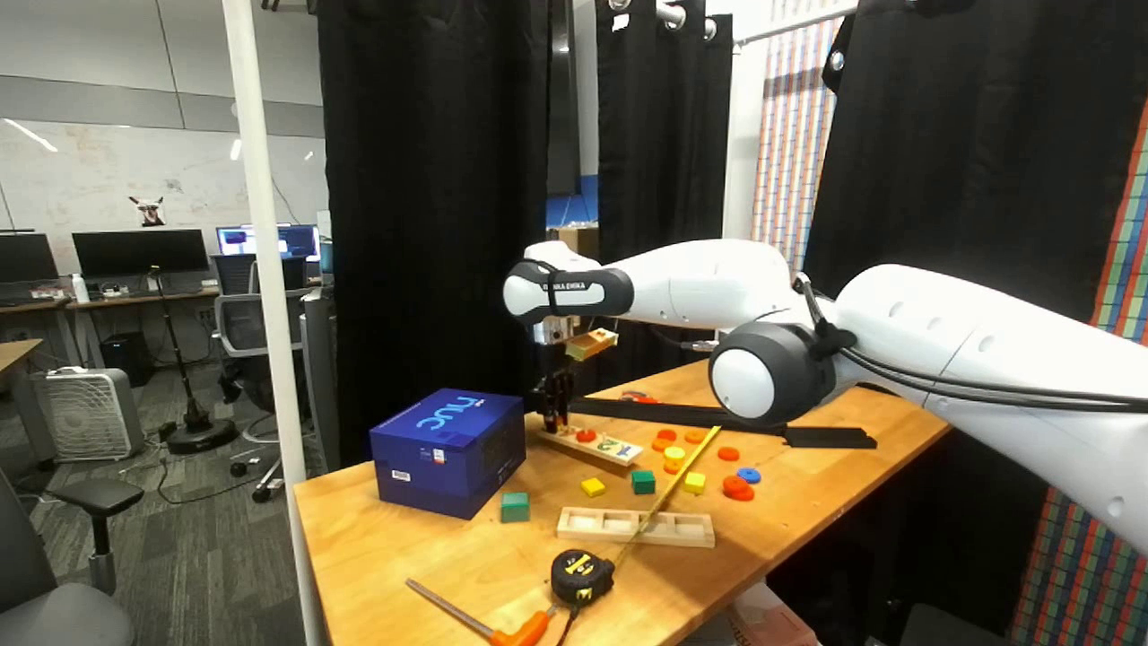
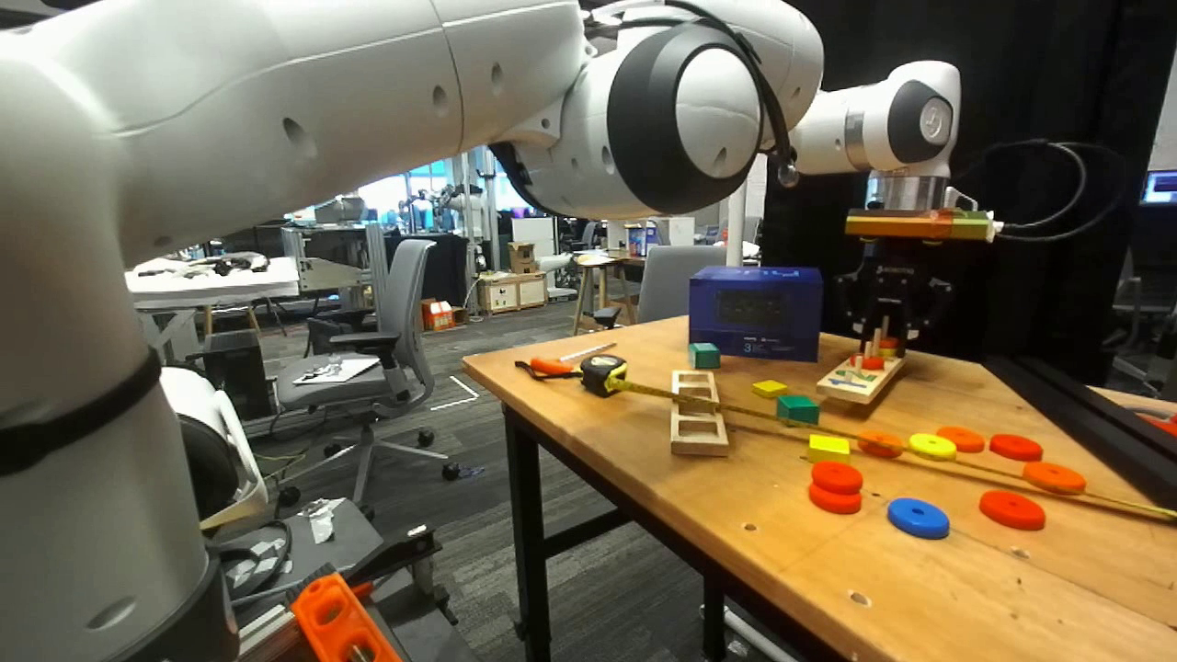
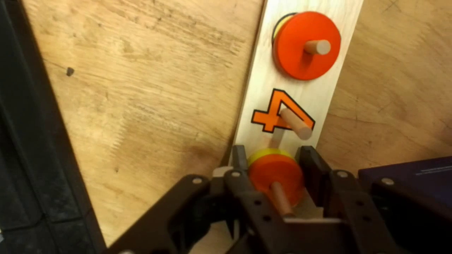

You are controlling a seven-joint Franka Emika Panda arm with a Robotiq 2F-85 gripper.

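A pale wooden peg board (image 3: 262, 101) with painted numbers runs up the wrist view. My gripper is shut on an orange disc (image 3: 275, 173) stacked over a yellow one at the board's near end, its fingers (image 3: 240, 158) on either side and a peg poking up through the stack. Farther along, a bare peg (image 3: 296, 125) leans over the orange 4, and a red disc (image 3: 309, 44) sits on another peg above a yellow edge. In exterior view 1 the board (image 1: 597, 443) extends from beneath the gripper (image 1: 556, 422); whether it touches the table cannot be told.
The blue box (image 1: 447, 447) stands close beside the gripper. A black rail (image 2: 1087, 436) lies on the other side. Loose discs (image 2: 918, 518), several blocks (image 2: 797, 409), a wooden tray (image 1: 635, 528) and an extended tape measure (image 1: 581, 577) cover the table's middle.
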